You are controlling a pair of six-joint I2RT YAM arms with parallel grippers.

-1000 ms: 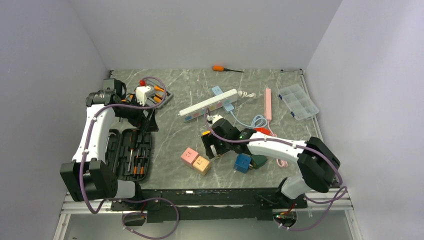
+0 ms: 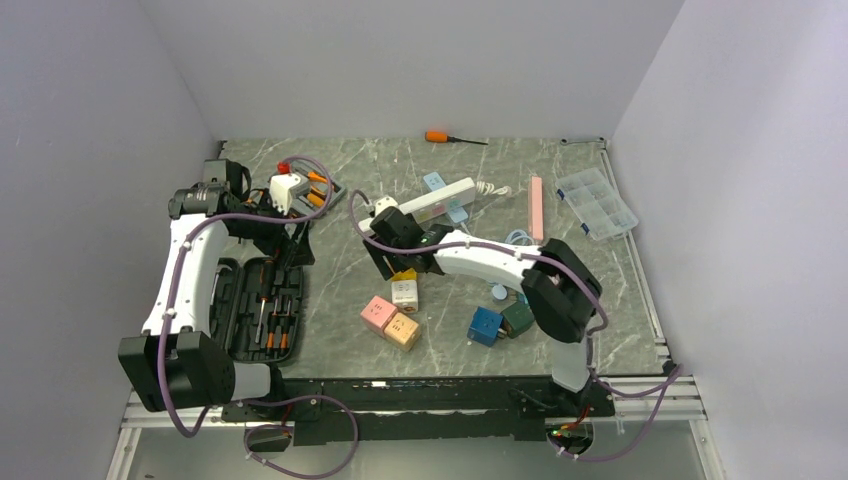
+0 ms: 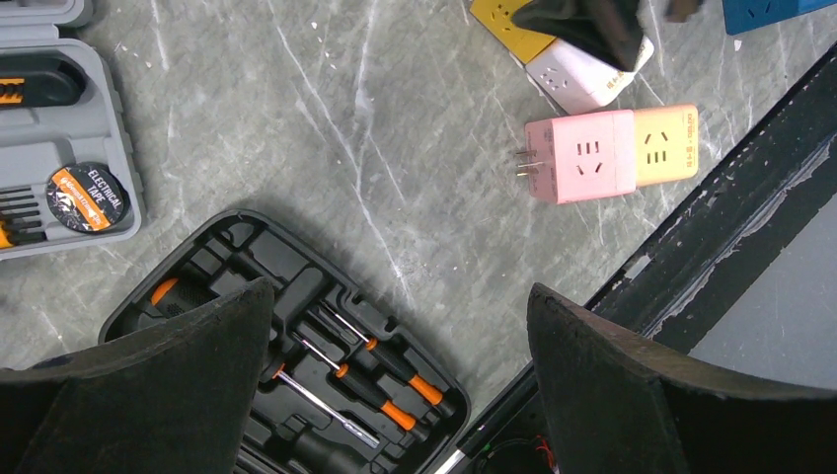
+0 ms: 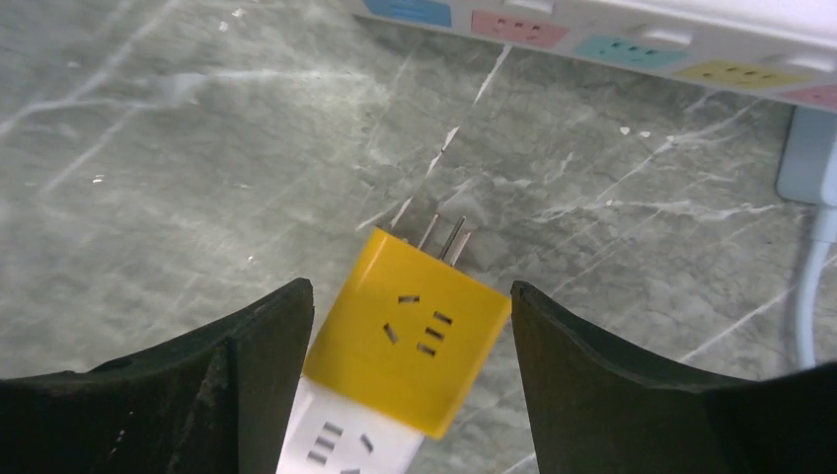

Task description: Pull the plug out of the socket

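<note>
A yellow plug (image 4: 415,336) with metal pins is joined end to end with a white socket cube (image 4: 345,434), both low in the right wrist view. My right gripper is over the yellow plug, its fingers apart on either side; whether they touch it I cannot tell. In the top view the white cube (image 2: 404,295) shows below that gripper. My left gripper stands open over the black tool case (image 3: 247,257) at the left, nothing between its fingers. A pink plug (image 3: 582,158) and an orange cube (image 3: 663,143) sit joined near the front.
A white power strip (image 4: 592,30) lies behind the yellow plug, with a light blue strip and cable beside it. Blue (image 2: 485,326) and green (image 2: 517,318) cubes sit front right. A grey tool box (image 3: 118,148) and a clear organizer (image 2: 597,203) stand at the sides.
My right gripper has moved left and back, from over the white cube toward the yellow plug and power strip. The left arm is nearly still.
</note>
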